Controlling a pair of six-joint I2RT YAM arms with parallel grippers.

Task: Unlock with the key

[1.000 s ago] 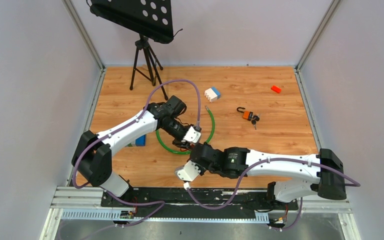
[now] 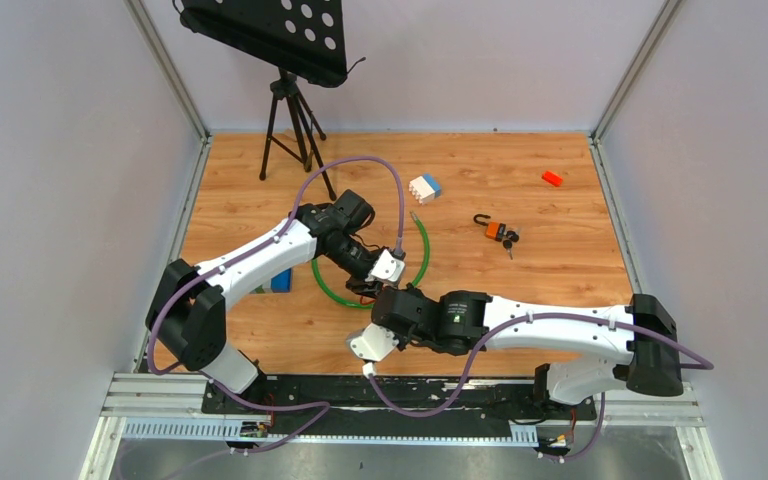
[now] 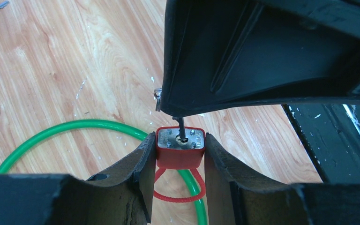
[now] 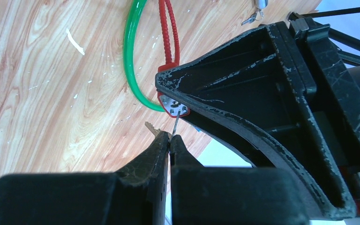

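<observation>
In the left wrist view, the red padlock (image 3: 180, 157) is clamped between the fingers of my left gripper, its metal keyhole face up and its red shackle hanging below. My right gripper is shut on a key, whose thin blade (image 4: 176, 123) sticks out between the fingertips. That blade (image 3: 181, 127) reaches down toward the keyhole; its tip is just short of the slot, not yet in it. A second key (image 4: 152, 128) hangs beside the right fingertips. From the top, the arms hide both padlock and key.
The green hose ring (image 2: 425, 250) lies beneath the grippers. An orange padlock with keys (image 2: 496, 229) rests to the right, with a red block (image 2: 552, 178) farther back. A white-and-blue block (image 2: 424, 188) and a music stand (image 2: 295, 105) are behind. The right half of the table is mostly clear.
The right arm has shifted slightly left over the last second. My left arm has moved barely to the right, and the loose objects on the table lie where they were.
</observation>
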